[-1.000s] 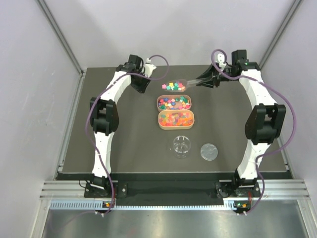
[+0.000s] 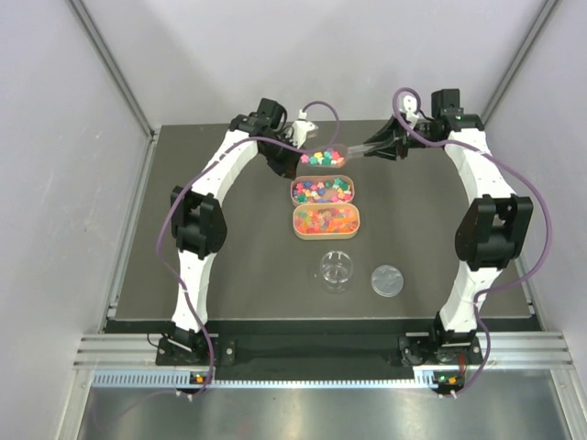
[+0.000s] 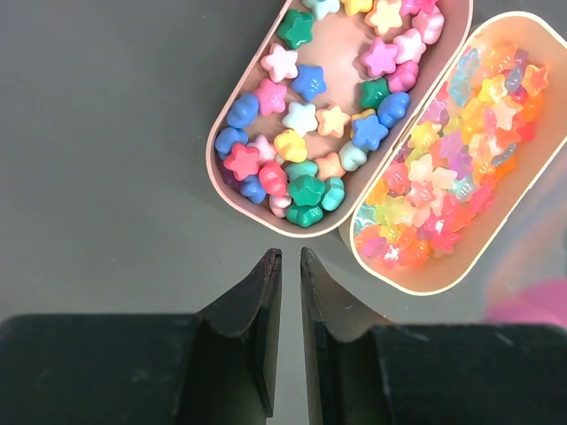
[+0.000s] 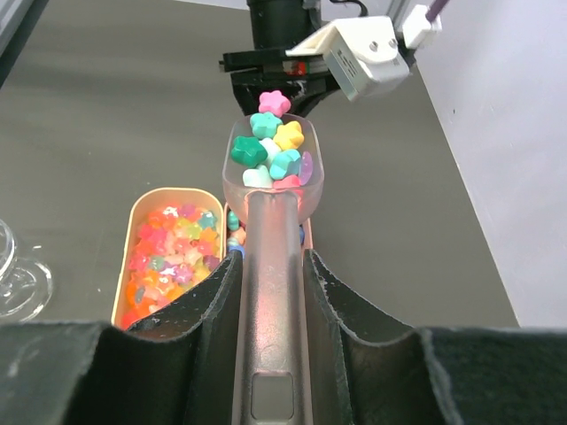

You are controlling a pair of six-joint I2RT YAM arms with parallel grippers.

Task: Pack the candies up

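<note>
My right gripper is shut on the handle [image 4: 273,266] of a clear scoop, which holds several star-shaped candies [image 4: 275,159]. The scoop [image 2: 323,156] hangs just behind the two candy boxes in the top view. My left gripper is near the scoop's far end, its fingers nearly together; nothing shows in the narrow gap. A blurred pink candy [image 3: 532,303] appears at the right edge of the left wrist view. One box [image 3: 221,115] holds opaque star candies, the other [image 3: 425,285] translucent ones. A clear jar [image 2: 337,268] stands in front of them.
A round clear lid [image 2: 387,280] lies right of the jar. The two boxes stand side by side, touching or nearly so. Dark table [image 2: 248,275] is bare to the left and right of them.
My left gripper has come in from the left and forward, up to the left end of the scoop. The scoop and the right arm have hardly moved; boxes, jar and lid stay put.
</note>
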